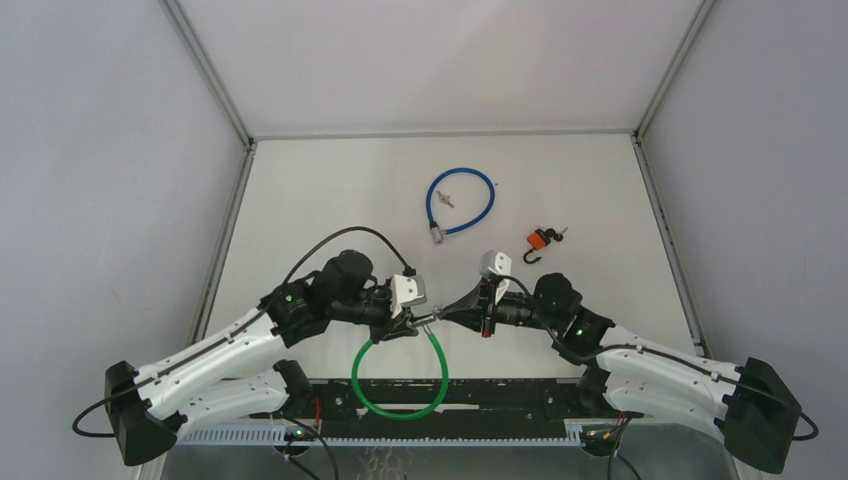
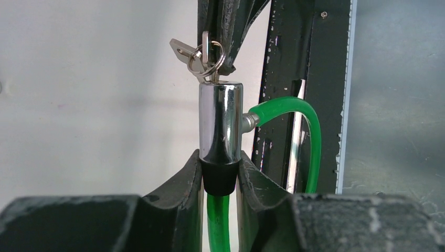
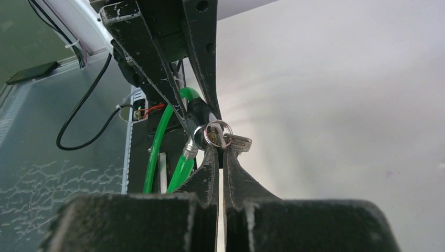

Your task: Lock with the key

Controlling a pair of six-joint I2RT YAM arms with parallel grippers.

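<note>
My left gripper is shut on the black-ended chrome lock body [image 2: 220, 118] of the green cable lock [image 2: 314, 142], which is upright in the left wrist view. A key with a ring [image 2: 186, 52] stands in the top of the lock. Opposite, my right gripper is shut at the key, its fingertips by the ring and key head; whether it pinches the key is hard to tell. In the top view both grippers meet low in the middle, the green loop hanging below them.
A blue cable lock [image 1: 460, 168] with loose keys [image 1: 445, 200] lies at the back middle, and an orange and black item [image 1: 535, 240] at its right. The table [image 1: 320, 180] is clear at back left. A dark edge strip runs along the front.
</note>
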